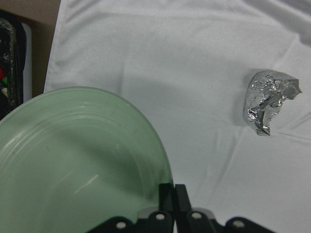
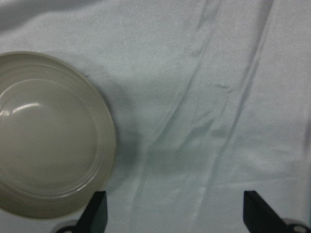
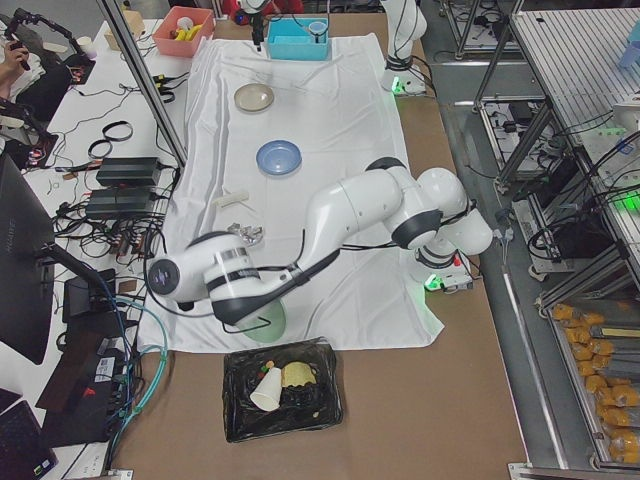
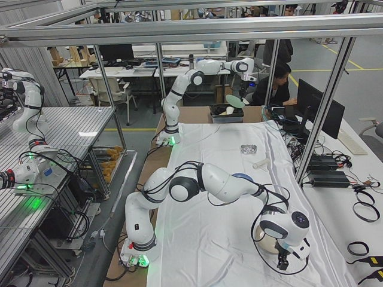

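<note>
A green plate [image 1: 82, 145] hangs raised in my left gripper, which is shut on its rim; in the right camera view it is near the black-lined bin [image 4: 218, 118]. Crumpled foil [image 1: 272, 92] lies on the white cloth in the left wrist view. My right gripper stands open above the cloth beside a beige plate [image 2: 48, 136]. The bin [image 3: 238, 400] holds a white cup [image 3: 268, 390] and some food items.
A blue plate [image 3: 279, 157] and a pale stick [image 3: 231, 199] lie on the cloth. A blue box [image 3: 285, 50] and a red box [image 3: 170, 38] stand at the far end. Cables and electronics crowd the side desk.
</note>
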